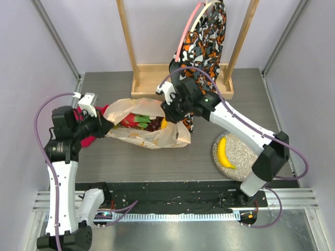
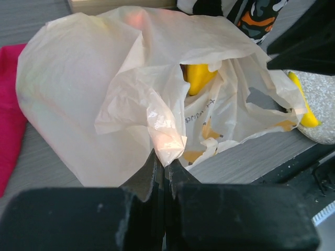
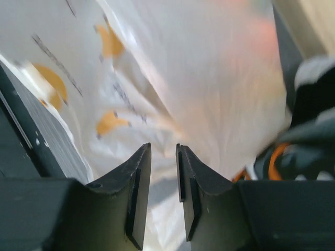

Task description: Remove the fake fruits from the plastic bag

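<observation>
The pale plastic bag [image 1: 144, 137] lies on its side with its mouth open. Inside, a red fruit with green leaves [image 1: 135, 121], dark red grapes [image 1: 155, 124] and a yellow fruit [image 2: 199, 77] show. My left gripper is shut on a gathered corner of the bag. At the bag's right end is my right gripper [image 1: 167, 115], close to the yellow fruit. In the right wrist view its fingers [image 3: 137, 193] stand a narrow gap apart over blurred bag plastic; whether anything is pinched there cannot be told.
A banana [image 1: 223, 153] lies on the round speckled plate [image 1: 246, 151] at the right. A patterned bag [image 1: 207, 47] hangs from the wooden stand [image 1: 144, 89] behind. Red cloth [image 1: 90, 140] lies by the left arm. The front middle of the table is clear.
</observation>
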